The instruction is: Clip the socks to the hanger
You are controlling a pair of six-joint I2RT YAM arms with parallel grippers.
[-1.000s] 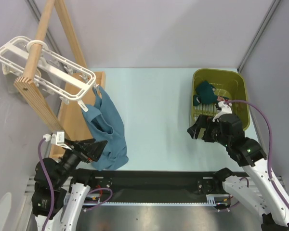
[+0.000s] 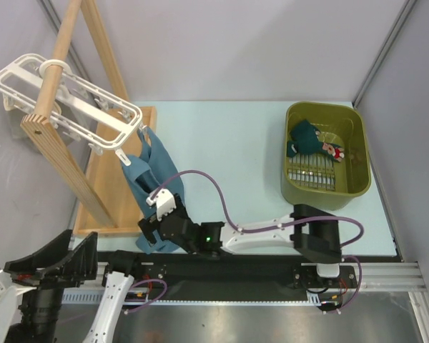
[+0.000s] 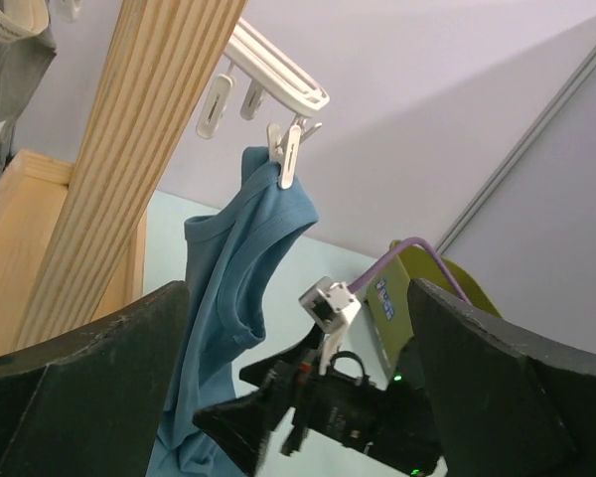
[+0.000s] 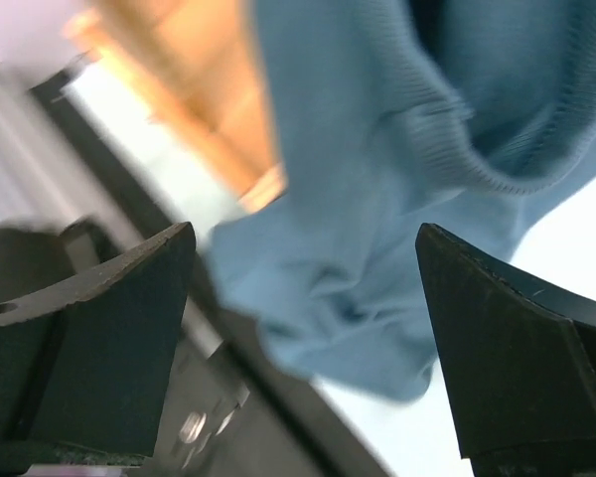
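Note:
A blue cloth (image 2: 154,161) hangs from a white clip (image 3: 289,154) at the end of the white hanger (image 2: 93,111) on a wooden stand, its lower part trailing down to the table. My right gripper (image 2: 154,226) is at the cloth's lower part, open, with blue fabric seen between its fingers in the right wrist view. My left gripper (image 2: 61,254) stands open at the lower left, outside the stand, facing the hanging cloth in its wrist view.
A green bin (image 2: 293,186) at the right holds dark green and red patterned items. The wooden post (image 3: 109,169) stands close before the left gripper. The middle of the table (image 2: 229,143) is clear behind the right arm.
My right gripper has swung from beside the bin leftward to the blue cloth. My left gripper has moved down and left, away from the stand's base.

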